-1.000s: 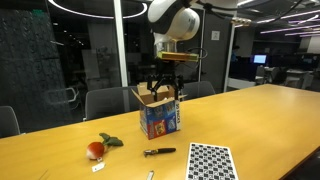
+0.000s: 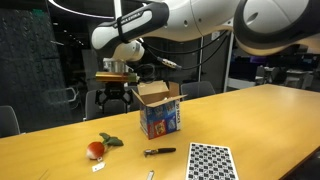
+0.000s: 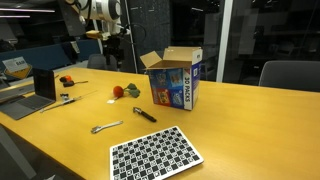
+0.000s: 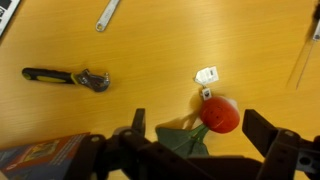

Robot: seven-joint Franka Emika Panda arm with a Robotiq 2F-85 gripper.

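My gripper (image 2: 115, 99) hangs above the left part of the table, with its fingers spread apart and nothing between them. In the wrist view, the red round object (image 4: 220, 115) with its green leaves (image 4: 183, 140) lies on the tabletop below the gripper, nearer the right finger. The same red object (image 3: 118, 92) is behind and left of the open cardboard box (image 3: 175, 82) in exterior view 2. That box (image 2: 160, 119) stands upright with its flaps raised, to the gripper's right in exterior view 1. Its interior contents are hidden.
A black-handled tool (image 4: 68, 77) and a metal wrench (image 3: 106, 127) lie on the table. The checkerboard (image 2: 211, 162) is flat near the front. A laptop (image 3: 34, 90) stands at the far left. Table space right of the box (image 3: 260, 115) is clear.
The gripper has moved left in exterior view 1, from over the box to the side where the red object lies. Its fingers remain apart. Table objects have not visibly moved.
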